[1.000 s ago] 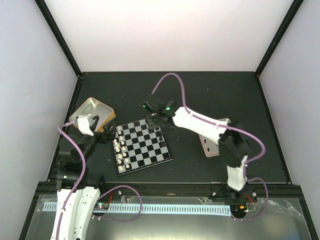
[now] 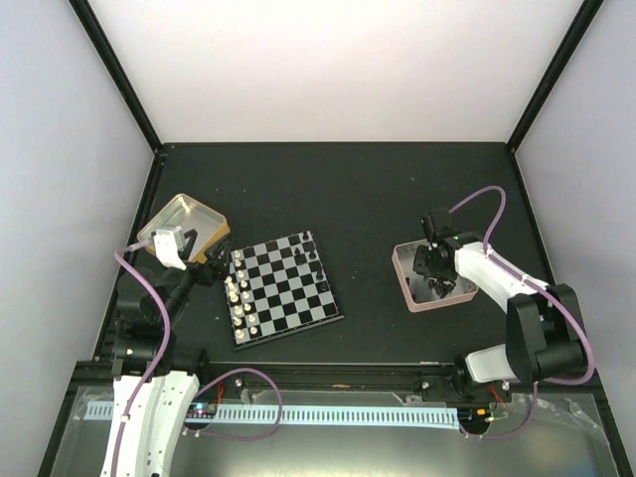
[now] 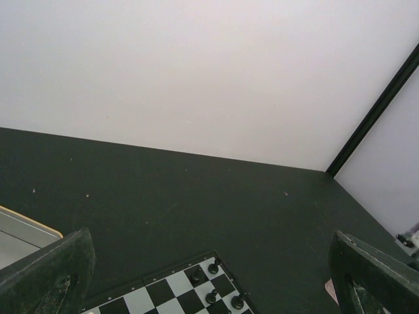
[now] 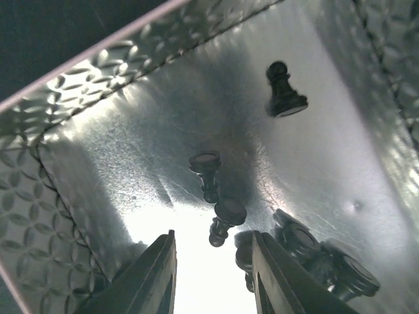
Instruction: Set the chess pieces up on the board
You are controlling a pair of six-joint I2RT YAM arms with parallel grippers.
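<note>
The chessboard point(image 2: 283, 288) has white pieces point(image 2: 238, 308) along its left side and several black pieces point(image 2: 320, 285) on its right side. My right gripper is open above the pink-rimmed metal bin point(image 2: 402, 293). Inside that bin several black pieces lie on their sides, among them a pawn point(image 4: 285, 99) and others point(image 4: 229, 212) close to the fingertips. My left gripper is open and raised at the board's left, with nothing between its fingers.
A yellow-rimmed metal bin point(image 2: 182, 214) stands behind the left arm. The dark table point(image 2: 328, 189) is clear behind the board and between board and right bin. Walls enclose the back and sides.
My right arm has swung rightward from over the board's far right to above the pink-rimmed bin and moved over its pieces. The left arm has not moved.
</note>
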